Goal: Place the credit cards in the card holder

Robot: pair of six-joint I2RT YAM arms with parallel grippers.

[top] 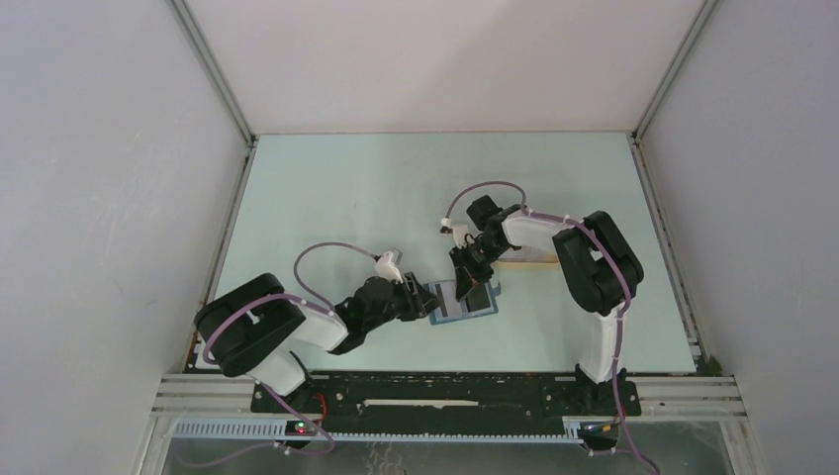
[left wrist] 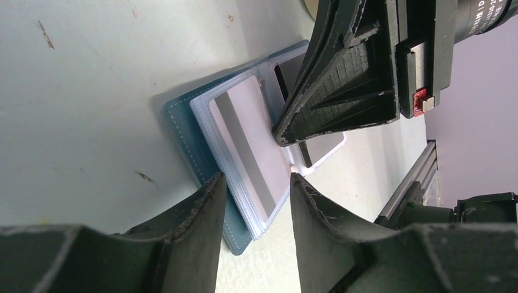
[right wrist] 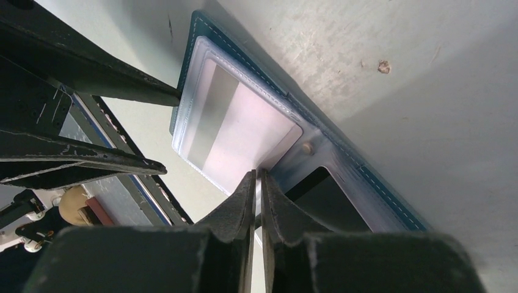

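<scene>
The open card holder (top: 445,307) lies near the front middle of the table, blue with clear pockets holding a white card (left wrist: 256,140) and a darker card (right wrist: 324,201). My right gripper is shut, fingertips together at the pocket divide by the white card; whether anything thin is between them is hidden. My left gripper stands at the holder's left end, its fingers apart in its own view, a strip of the holder showing between them; whether it grips the edge is unclear.
A wooden tray (top: 529,262) sits behind the right arm, mostly covered by it. The table's back and left areas are clear.
</scene>
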